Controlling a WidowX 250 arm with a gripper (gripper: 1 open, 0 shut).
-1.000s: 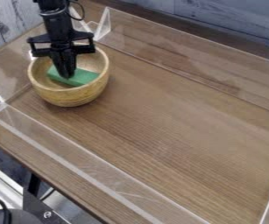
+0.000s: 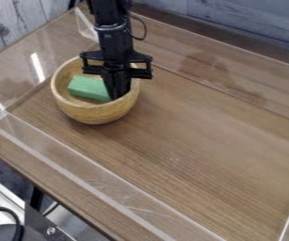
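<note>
A black robot arm reaches down from the top centre into a wooden bowl (image 2: pixel 94 109) on the wooden table (image 2: pixel 197 160). Inside the bowl lies a green block (image 2: pixel 88 87). The gripper (image 2: pixel 114 92) is low in the bowl at the block's right side. Its tips are small and partly hidden, and I see nothing clearly held between them; it looks shut.
The right and front of the table are bare wood. A white surface stands at the top right edge. Dark cables lie at the bottom left, beyond the table's edge.
The arm has moved right and lower over the bowl. The bowl and green block sit a little further right than one second ago.
</note>
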